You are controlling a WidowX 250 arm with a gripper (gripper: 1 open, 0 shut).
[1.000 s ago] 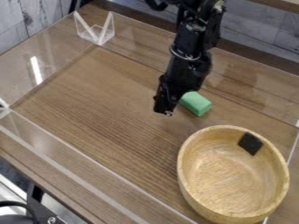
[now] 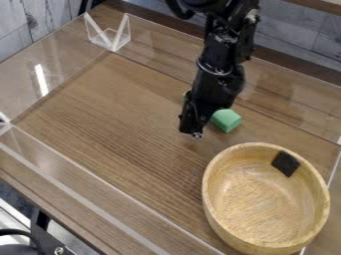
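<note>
The black robot arm reaches down from the top centre, its gripper (image 2: 194,124) low over the wooden table (image 2: 107,129), shut, with nothing visible between its fingers. A green block (image 2: 226,121) sits just right of the gripper, partly behind the arm; whether they touch I cannot tell.
A beige round bowl (image 2: 262,204) with a black patch on its rim fills the lower right. A white wire-like stand (image 2: 110,35) is at the back left. The table's left and middle are clear.
The gripper has shifted slightly right and down toward the viewer, and more of the green block is covered by the arm.
</note>
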